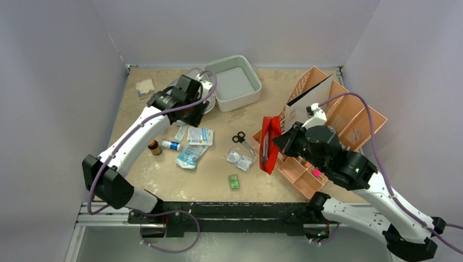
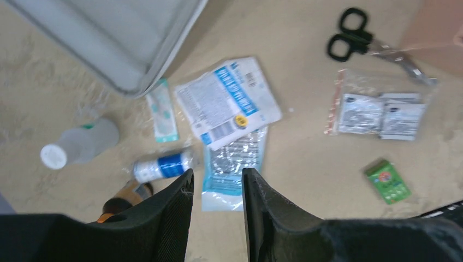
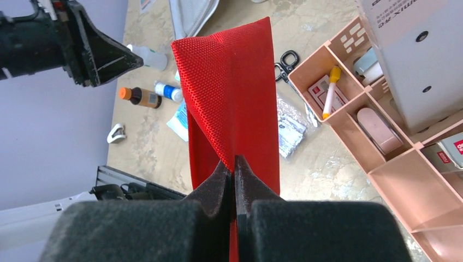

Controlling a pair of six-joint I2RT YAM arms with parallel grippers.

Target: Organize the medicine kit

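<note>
My right gripper is shut on a red pouch [image 3: 245, 98], held upright at the left edge of the orange organizer [image 1: 368, 123]. My left gripper stands open and empty over the table's left side. Below it lie flat packets [image 2: 229, 101], a blue-labelled bottle [image 2: 169, 165], a brown bottle [image 2: 125, 201] and a white bottle [image 2: 82, 142]. Scissors [image 2: 349, 38], a bag of sachets [image 2: 377, 114] and a small green box [image 2: 387, 180] lie to the right.
A grey bin [image 1: 251, 95] stands at the back centre, its lid partly hidden by my left arm. A small packet [image 1: 144, 87] lies back left. The front centre of the table is fairly clear.
</note>
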